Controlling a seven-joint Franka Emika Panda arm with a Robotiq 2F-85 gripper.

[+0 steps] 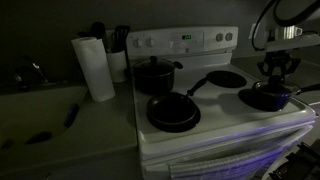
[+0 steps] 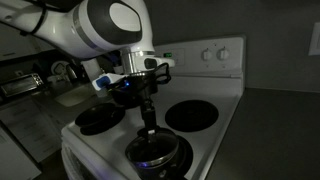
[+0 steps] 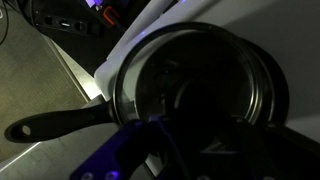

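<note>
A dark saucepan (image 1: 262, 101) stands on the stove's front right burner. What looks like a clear lid (image 3: 150, 62) with a pale rim spans the pan's top in the wrist view. The long black handle (image 3: 58, 123) points left there. My gripper (image 2: 151, 129) reaches down from above to the middle of the lid. Its fingers are shut on what appears to be the lid's knob, which they and the dark hide. Whether the lid rests fully on the pan or sits slightly off it I cannot tell.
A black frying pan (image 1: 174, 111) occupies the front left burner, its handle pointing back right. Behind it stands a lidded pot (image 1: 154, 74). A paper towel roll (image 1: 95, 68) and a sink (image 1: 38, 112) are at left.
</note>
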